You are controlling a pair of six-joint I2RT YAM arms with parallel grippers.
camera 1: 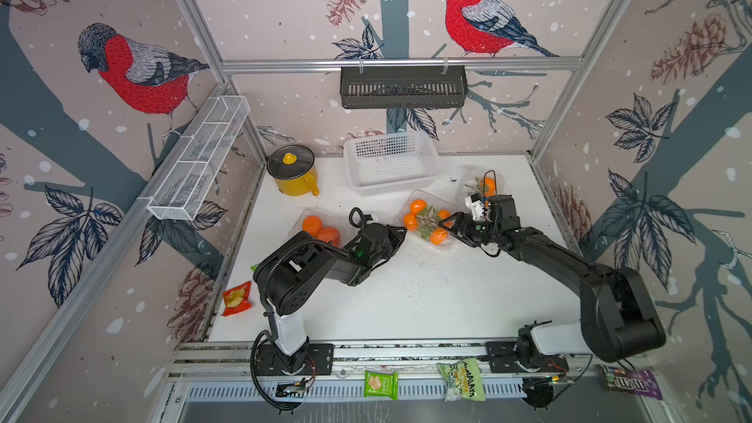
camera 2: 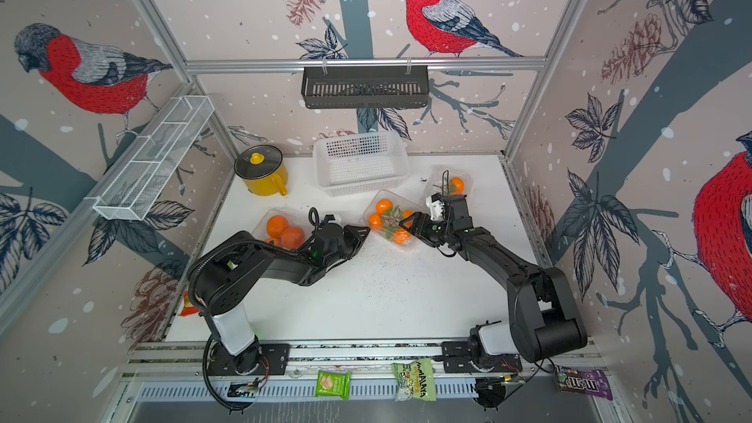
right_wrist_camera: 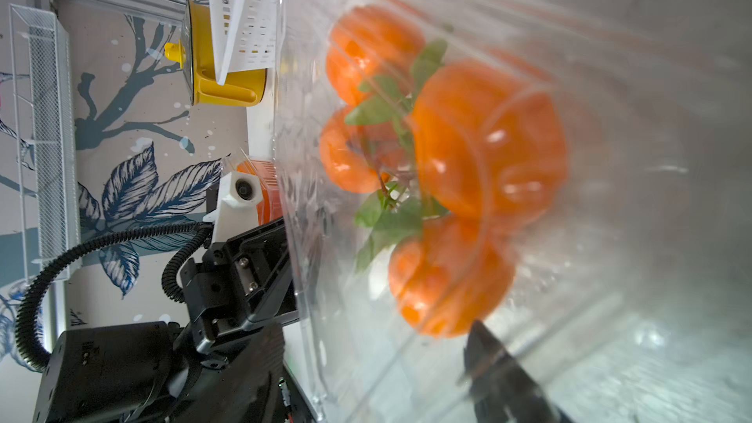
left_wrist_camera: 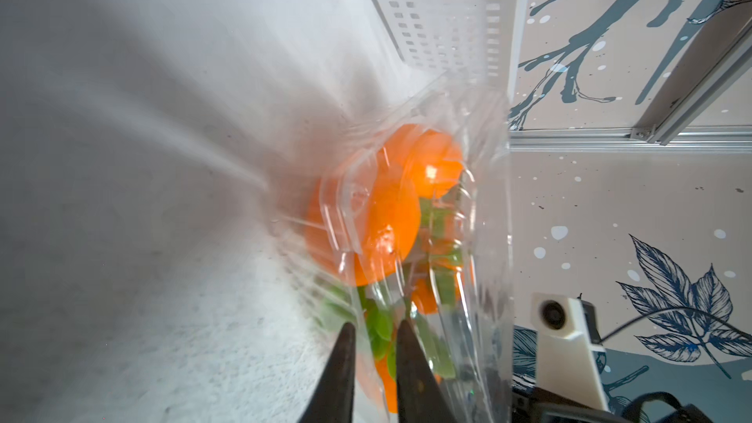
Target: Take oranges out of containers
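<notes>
A clear plastic container (camera 1: 429, 219) with several oranges (camera 1: 418, 206) and green leafy stems stands tilted between the two grippers. My left gripper is at its left side, fingers slightly apart, the clear wall close by them. On its right side is my right gripper, with its fingers wide apart and the clear plastic in front of them. Leaves and oranges show through the plastic in both wrist views. Whether either gripper touches the wall is hard to tell. Behind the left arm is another clear container (camera 1: 295, 228) with large orange fruit (camera 1: 312, 225).
A third clear container (camera 2: 467, 171) with oranges stands at the back right, partly behind the right arm. An empty white basket (camera 1: 391, 186) and a yellow pot (camera 1: 297, 180) are at the back. The table's front middle is free.
</notes>
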